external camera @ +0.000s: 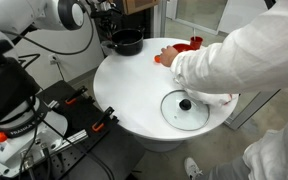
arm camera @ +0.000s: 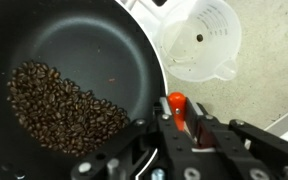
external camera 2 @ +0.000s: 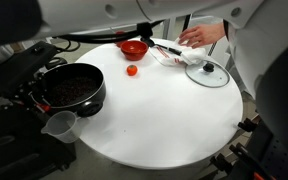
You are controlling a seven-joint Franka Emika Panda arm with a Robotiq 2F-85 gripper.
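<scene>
A black pot (arm camera: 89, 45) with brown coffee beans (arm camera: 59, 110) heaped along one side fills the left of the wrist view. Just outside its rim hangs a translucent measuring cup (arm camera: 197, 40), with one or two dark specks inside. My gripper is shut beside the pot, with something red-orange between its fingers, right at the cup's edge; the exact point of contact is hidden. In exterior view 2 the cup (external camera 2: 62, 126) is off the table's edge, just below the gripper, and the pot (external camera 2: 76, 88) stands on the table.
A person's hand (external camera 2: 195, 38) reaches over the far side of the white table (external camera 2: 144, 125). A tomato (external camera 2: 132, 71), a red bowl (external camera 2: 134, 48) and a glass lid (external camera 2: 207, 73) lie there. The table's middle is clear.
</scene>
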